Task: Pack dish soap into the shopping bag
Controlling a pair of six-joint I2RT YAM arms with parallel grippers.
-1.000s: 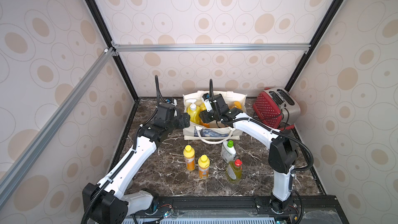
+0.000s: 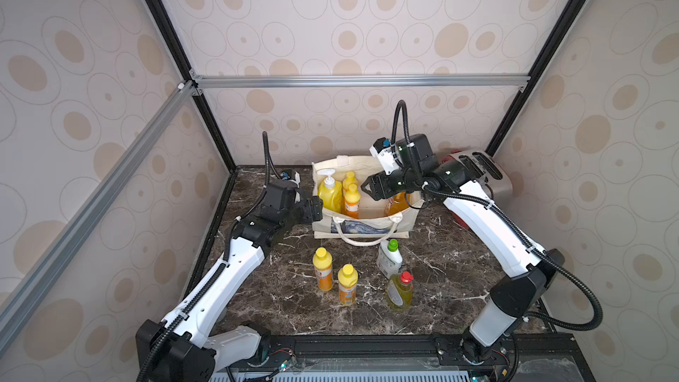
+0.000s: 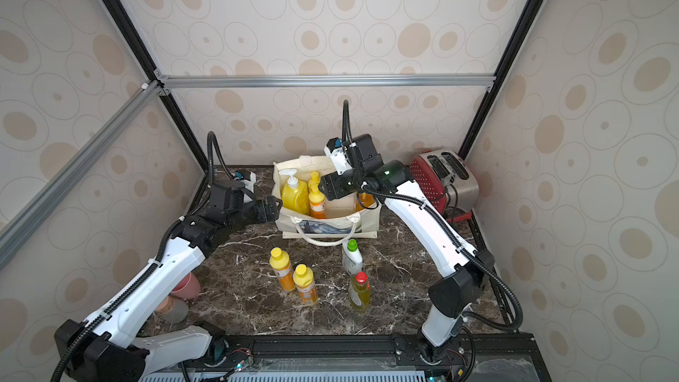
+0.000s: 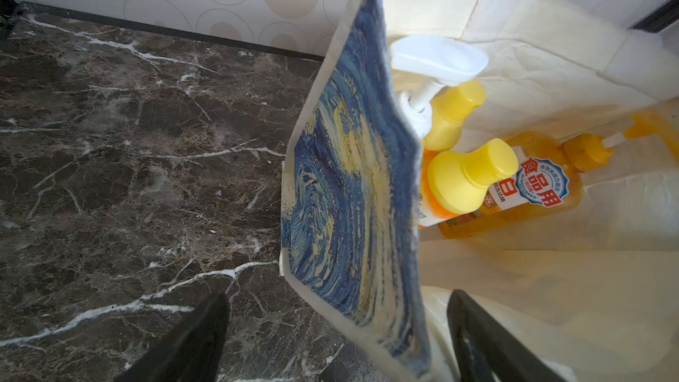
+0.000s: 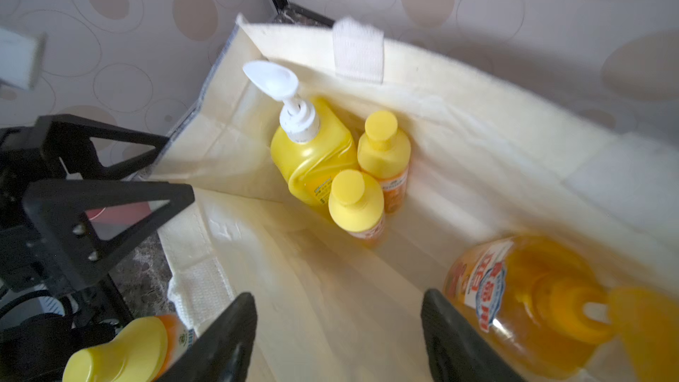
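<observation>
The cream shopping bag (image 2: 364,230) stands with its top spread. In the right wrist view it holds a yellow pump bottle (image 5: 311,155), two yellow-capped bottles, one in front (image 5: 357,205) and one behind (image 5: 384,148), and an amber pump bottle (image 5: 544,297) lying tilted at the right. Over the bag hovers my right gripper (image 2: 367,189), open and empty. At the bag's left side my left gripper is open, with the blue-patterned side wall (image 4: 346,191) reaching between its fingers. In front of the bag stand two yellow-capped orange bottles, left (image 2: 323,270) and right (image 2: 347,286).
A green-capped white bottle (image 2: 389,260) and a red-capped yellow-green bottle (image 2: 400,292) stand before the bag's right half. At the back right is a red and silver toaster (image 3: 452,177). A pink cup (image 3: 187,287) sits beside the left arm. Front right tabletop is clear.
My right gripper has risen from low inside the bag and moved to the right, leaving the yellow-capped bottles standing there. The left arm and the bottles on the table have hardly moved.
</observation>
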